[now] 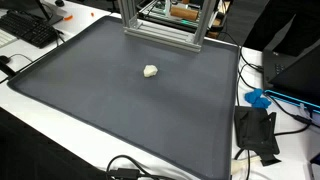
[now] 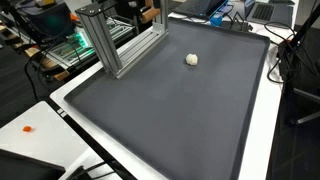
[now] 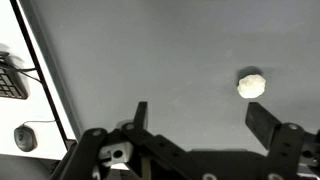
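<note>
A small cream-white lump (image 1: 150, 71) rests on the dark grey mat (image 1: 150, 110), toward its far side in exterior view 1. The same pale lump (image 2: 191, 59) shows in exterior view 2, and the wrist view has the lump (image 3: 251, 86) right of centre with a short shadow beside it. My gripper is open, its two dark fingers spread wide with only bare mat between them. In the wrist image the lump appears beyond the right fingertip, apart from it. I cannot make out the gripper in either exterior view.
An aluminium frame (image 1: 160, 32) stands at the mat's far edge. A keyboard (image 1: 31, 29) lies off the mat's left side, and a mouse (image 3: 25, 138) shows in the wrist view. A blue item (image 1: 257, 98) and black cables lie to the right. Most of the mat is bare.
</note>
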